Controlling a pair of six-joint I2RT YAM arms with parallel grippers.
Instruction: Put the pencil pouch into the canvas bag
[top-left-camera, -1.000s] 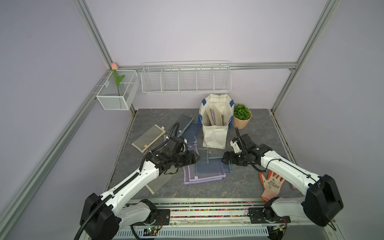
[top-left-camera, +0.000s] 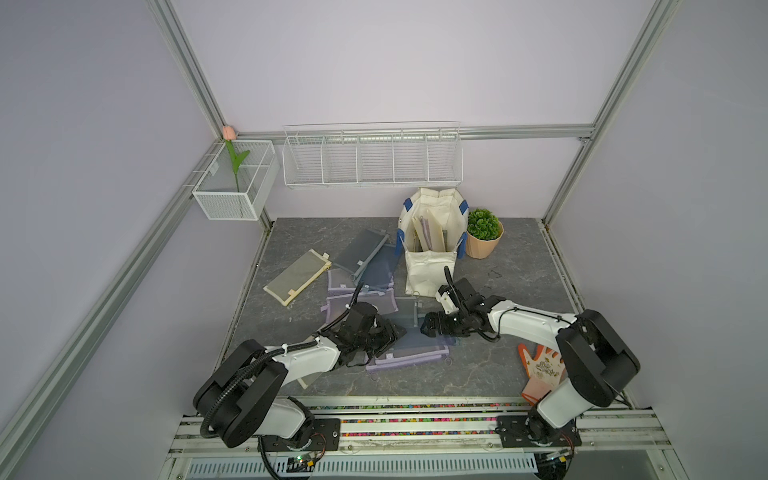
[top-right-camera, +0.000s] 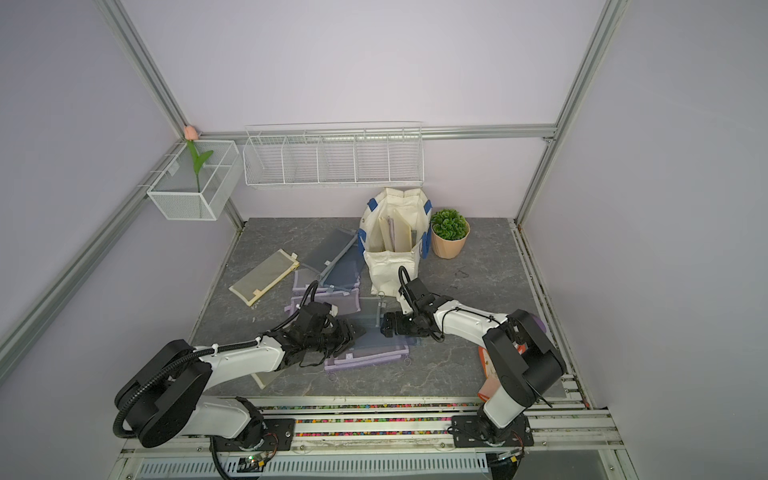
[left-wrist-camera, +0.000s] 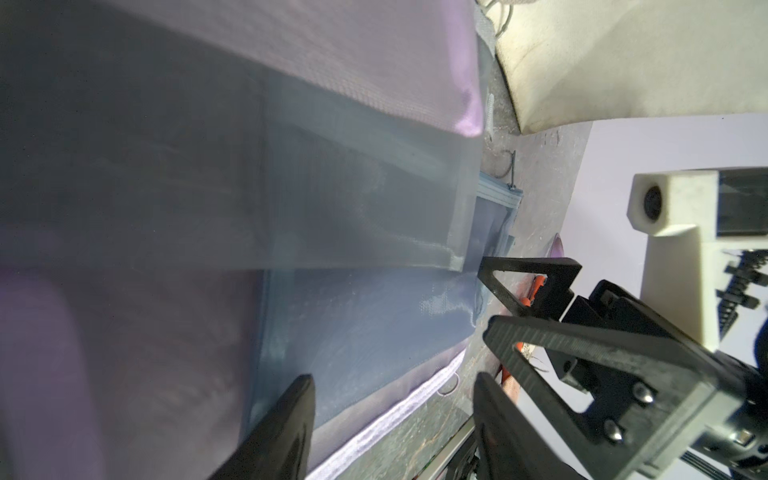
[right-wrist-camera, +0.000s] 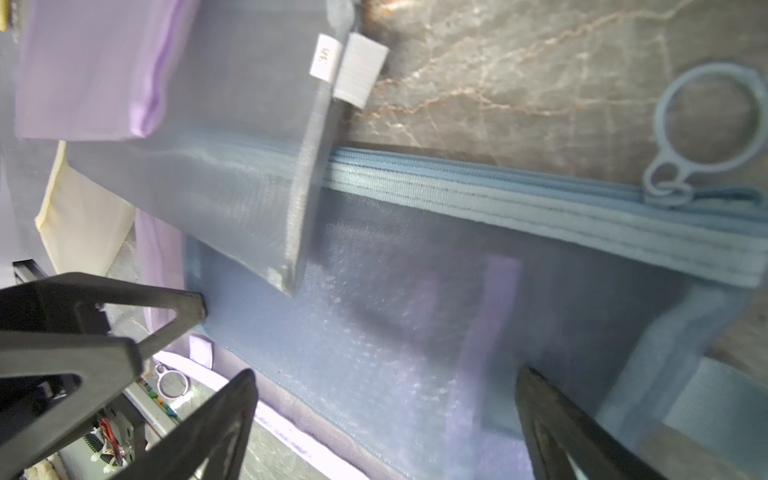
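Note:
The canvas bag (top-left-camera: 430, 272) stands open at the back centre, pouches inside. Several mesh pencil pouches lie overlapping before it, including a blue one (right-wrist-camera: 400, 320) with a zipper, a grey one (right-wrist-camera: 240, 192) and a lilac-edged one (top-left-camera: 408, 360). My left gripper is open low over this pile, at the blue pouch's left end. My right gripper is open low over the blue pouch, nothing held between its fingers. The two grippers face each other at short distance.
A potted plant (top-left-camera: 484, 239) stands right of the bag. A cream pouch (top-left-camera: 296, 276) lies at left, orange gloves (top-left-camera: 544, 372) at front right. Wire baskets (top-left-camera: 372, 160) hang on the back and left walls. Bare table shows right of the bag.
My left gripper has come down toward the front of the table, onto the pile. My right gripper has moved leftward over the blue pouch, closer to the left one.

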